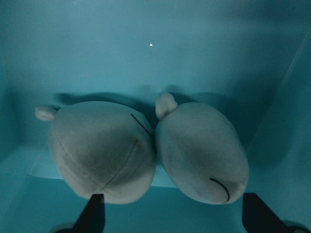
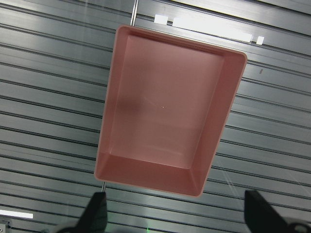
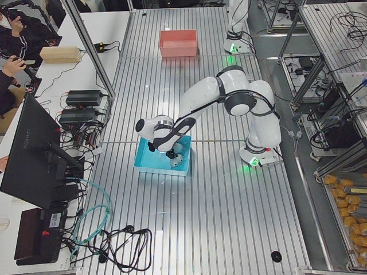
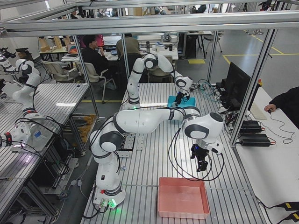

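Note:
Two grey plush toys with little tails lie side by side in the blue bin (image 3: 146,172): the rounder toy (image 1: 97,150) on the left of the left wrist view, the longer toy (image 1: 199,150) on the right. My left gripper is open just over them, fingertips at either side. The pink bin (image 2: 163,107) is empty, with my right gripper open above it, nothing between its fingers.
Cables (image 3: 120,246) and a monitor (image 3: 31,157) are at the left of the slatted table. The table's middle around the bins is mostly clear.

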